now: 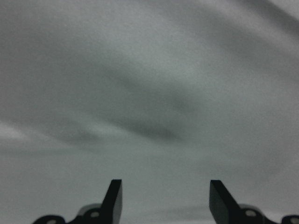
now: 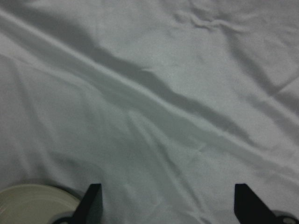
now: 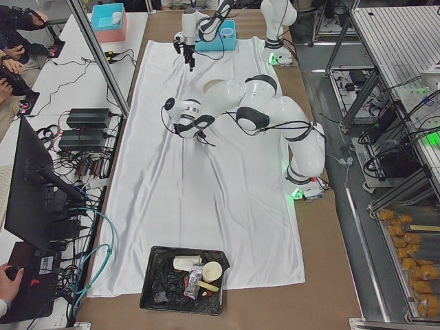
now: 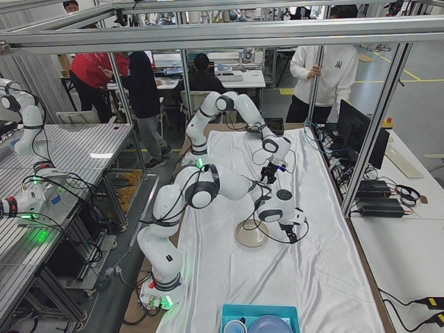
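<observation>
My left gripper is open over bare white cloth in the left wrist view; in the camera left view it is the middle arm's. My right gripper also stands open above the cloth, with nothing between its fingers. A beige plate (image 4: 251,237) lies on the cloth beside it, partly visible at the lower left of the right wrist view (image 2: 32,205). In the camera left view the plate is mostly hidden behind my left arm.
A black lined bin (image 3: 151,275) with mixed items sits at one end of the table, a blue bin (image 4: 291,312) with dishes at the other. The cloth (image 3: 206,199) between the left gripper and the black bin is clear.
</observation>
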